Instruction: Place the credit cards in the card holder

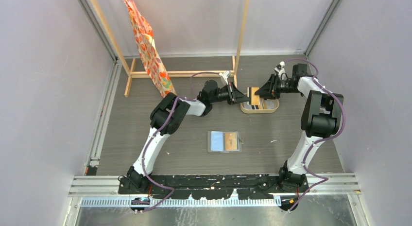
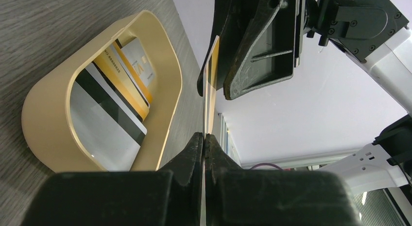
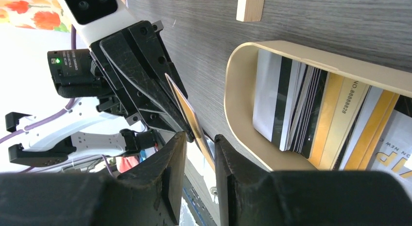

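Above the beige oval box (image 2: 46, 119) of assorted cards (image 3: 340, 114), my two grippers face each other with a thin yellow card (image 1: 254, 95) held roughly flat between them. My left gripper is shut on one edge of this card. My right gripper is open, its fingers around the card's other edge, as the right wrist view shows. The card holder (image 1: 224, 141), a clear tray with a blue and a tan side, lies on the table nearer the front.
A wooden rack (image 1: 180, 74) with a floral cloth (image 1: 150, 46) stands at the back left. The table around the card holder is clear.
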